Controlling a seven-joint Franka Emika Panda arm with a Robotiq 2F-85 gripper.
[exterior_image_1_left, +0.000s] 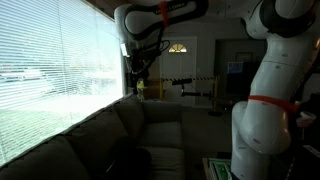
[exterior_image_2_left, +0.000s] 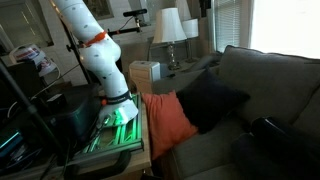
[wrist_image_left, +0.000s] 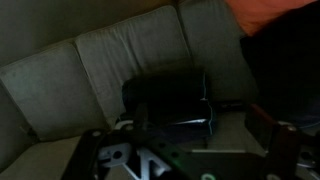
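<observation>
High above the grey couch (wrist_image_left: 105, 60), my gripper (exterior_image_1_left: 138, 82) hangs pointing down in exterior view 1. Its dark fingers stand wide apart in the wrist view, and it is open with no object seen held. Beneath it on the couch lies a black, soft-looking thing (wrist_image_left: 163, 88), which shows in exterior view 2 as a dark bundle (exterior_image_2_left: 285, 140) at the right. A red cushion (exterior_image_2_left: 168, 120) and a black cushion (exterior_image_2_left: 210, 100) lean at the couch's end. Fine detail is lost in the dim light.
A bright window with blinds (exterior_image_1_left: 60, 65) runs behind the couch. Lamps with a pale shade (exterior_image_2_left: 168, 27) stand by the far end. The arm's base (exterior_image_2_left: 118, 108) is beside the couch. Between cushions and bundle, the seat (exterior_image_2_left: 205, 150) looks clear.
</observation>
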